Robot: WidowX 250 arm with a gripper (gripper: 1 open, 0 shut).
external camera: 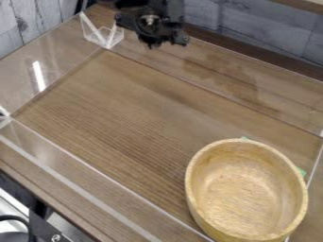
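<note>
The dark gripper (151, 40) is at the top centre of the camera view, over the back of the wooden table (113, 113). Its fingers look shut, with nothing visible between them, though they are small and dark. A large pale yellow round bowl (246, 189) stands at the front right.
A small clear, angular object (104, 32) lies at the back left, beside the gripper. Something light green (297, 172) shows just behind the bowl's right rim. The middle and left of the table are otherwise clear. A dark cable loop sits at the bottom left corner.
</note>
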